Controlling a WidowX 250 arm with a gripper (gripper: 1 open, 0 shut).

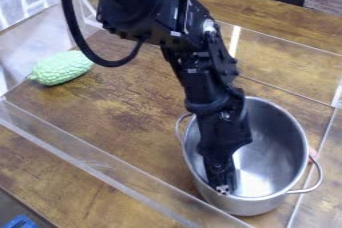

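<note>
The black arm reaches down into a steel pot point(279, 147) at the lower right, its gripper point(222, 180) low inside against the near-left part of the pot. The gripper looks closed, though its fingertips are partly in shadow and I cannot make out anything held between them. The pot has wire handles on two sides.
A pale green corn-like object point(62, 67) lies at the left on the wooden surface point(100, 112). Clear low walls border the work area. A small blue item point(19, 221) is at the bottom-left corner. The middle left of the surface is otherwise free.
</note>
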